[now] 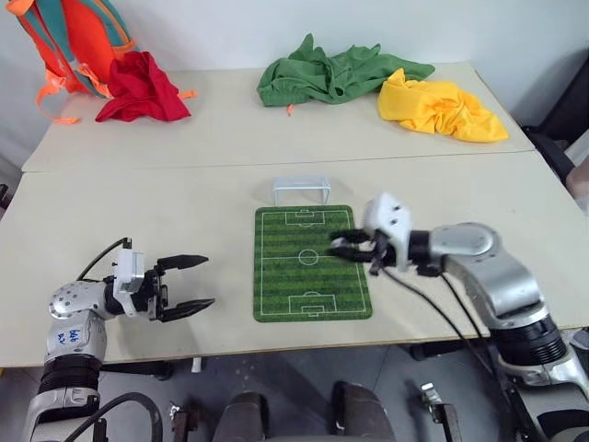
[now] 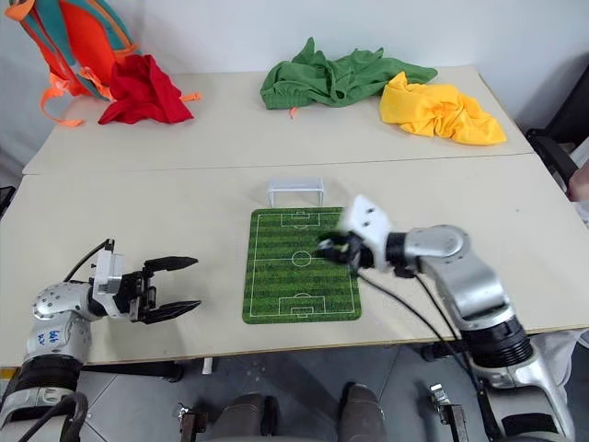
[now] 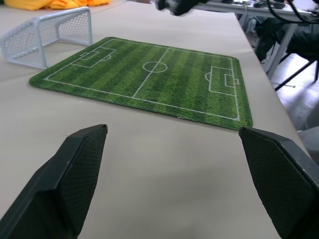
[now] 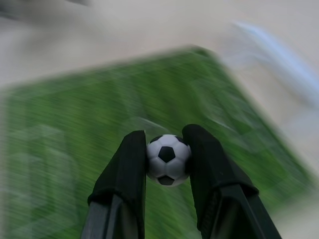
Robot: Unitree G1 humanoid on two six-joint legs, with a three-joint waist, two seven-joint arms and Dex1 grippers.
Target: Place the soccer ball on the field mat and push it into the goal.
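Observation:
Between the fingertips of my right gripper is the small black-and-white soccer ball (image 4: pixel 168 160), pinched on both sides. In the head left view that gripper (image 1: pixel 347 247) hangs over the right side of the green field mat (image 1: pixel 299 285), blurred, with the ball hardly showing. The mat lies flat, its markings clear in the left wrist view. A white goal (image 1: pixel 302 189) stands on the table by the mat's far edge. My left gripper (image 1: pixel 212 283) stays wide open left of the mat, nothing between its fingers.
Green cloth (image 1: pixel 331 75), yellow cloth (image 1: pixel 437 106) and red cloth (image 1: pixel 143 89) lie along the table's back, with a backpack (image 1: pixel 78 41) at the left corner. Bare table surrounds the mat, with a narrow strip before the front edge.

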